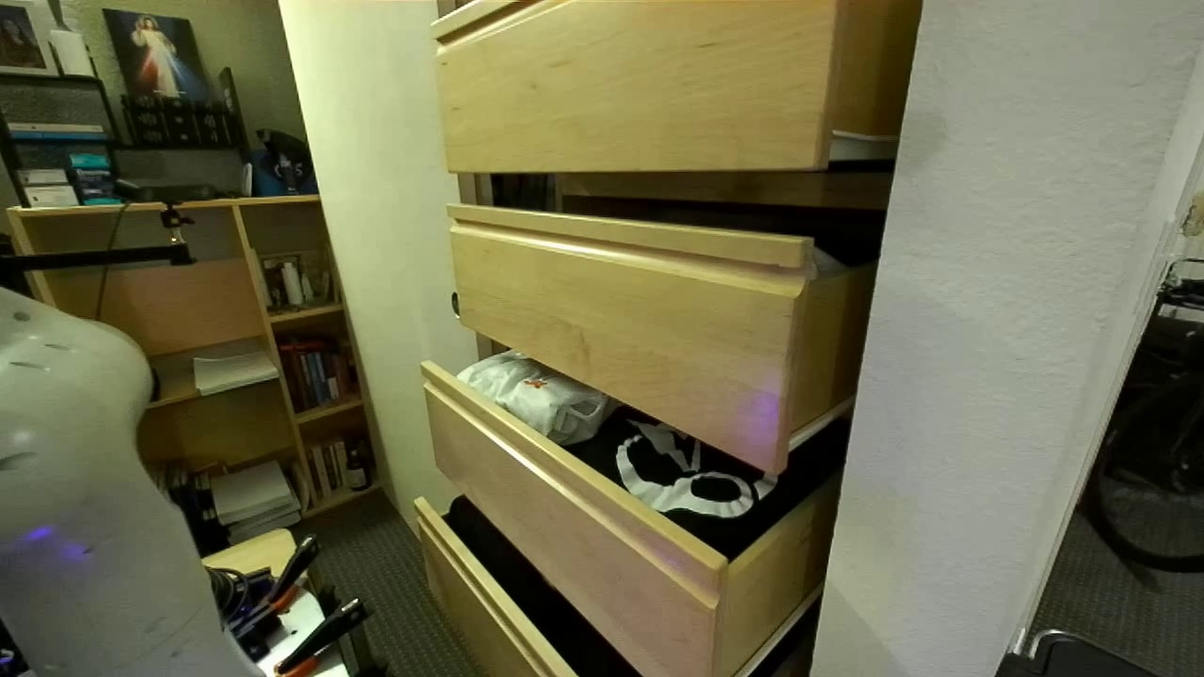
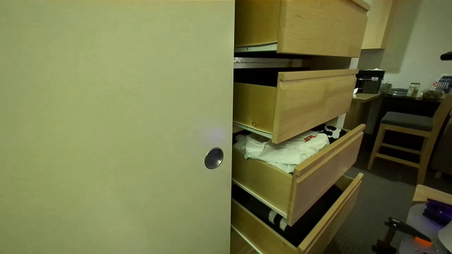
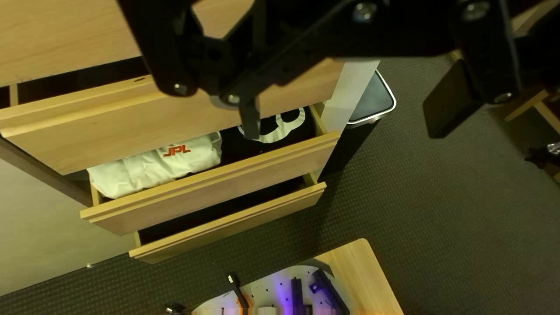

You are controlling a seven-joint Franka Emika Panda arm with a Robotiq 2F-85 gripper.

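My gripper is open in the wrist view, its dark fingers wide apart with nothing between them. Below its left side in that view is a pulled-out drawer holding a folded white cloth with red JPL letters and a black cloth with a white print. Above that drawer, another drawer juts out, partly covering the contents. The top drawer and the lowest visible drawer also stand out. Neither exterior view shows the gripper; only the white arm appears at the left edge.
A pale sliding door flanks the drawers, and a white wall borders their other side. In the wrist view, a wooden stand with the arm's base plate sits in front of them. Carpeted floor lies free to the right.
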